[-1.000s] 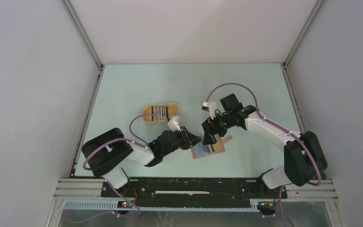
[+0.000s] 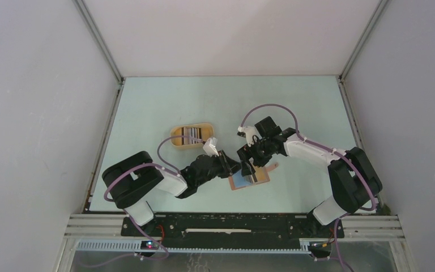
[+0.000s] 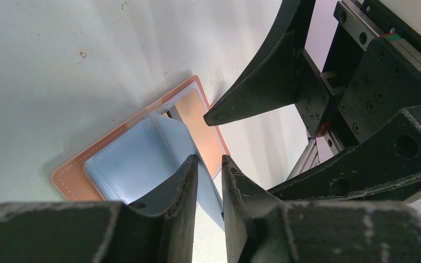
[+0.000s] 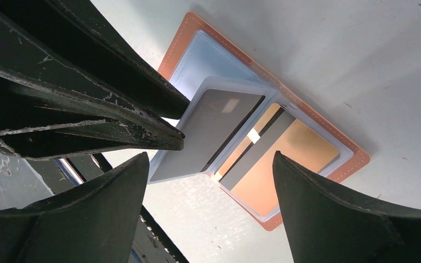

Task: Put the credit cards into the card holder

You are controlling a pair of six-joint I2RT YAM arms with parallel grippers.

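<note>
The open card holder (image 4: 353, 159), with a tan outer cover, lies on the table below both grippers. It has a blue panel (image 3: 126, 159), a grey middle sleeve (image 4: 214, 131) standing partly raised, and tan and grey cards (image 4: 293, 159) in a clear pocket. My left gripper is shut on the edge of the raised sleeve. My right gripper stands open over the holder, the sleeve and pocket between its fingertips, with the left gripper's fingers at the sleeve's left edge.
A tan tray (image 2: 175, 141) holding several cards lies at the back left. The back and right of the table are otherwise clear. The two arms are very close together over the holder.
The right arm and gripper have moved slightly left over the holder. The left gripper has barely moved.
</note>
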